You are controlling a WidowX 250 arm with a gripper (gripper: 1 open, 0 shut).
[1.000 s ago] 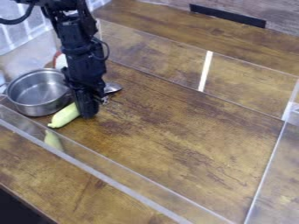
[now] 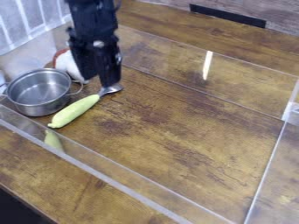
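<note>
The black gripper point(image 2: 96, 63) hangs blurred above the objects at the upper left, open, with nothing visible held. Below it a pale green elongated vegetable point(image 2: 73, 111), like corn, lies on the wooden table beside a steel pot point(image 2: 38, 96) with loop handles. A white and red round object point(image 2: 65, 63) sits behind the pot, partly hidden by the gripper. A small metal utensil point(image 2: 110, 89) lies just right of the vegetable's upper end.
A clear low barrier point(image 2: 117, 180) crosses the front, and others run along the back and right. The middle and right of the wooden table point(image 2: 205, 131) are bare.
The gripper has risen from down at the green vegetable to well above it. The vegetable lies on the table in about the same place, now fully uncovered.
</note>
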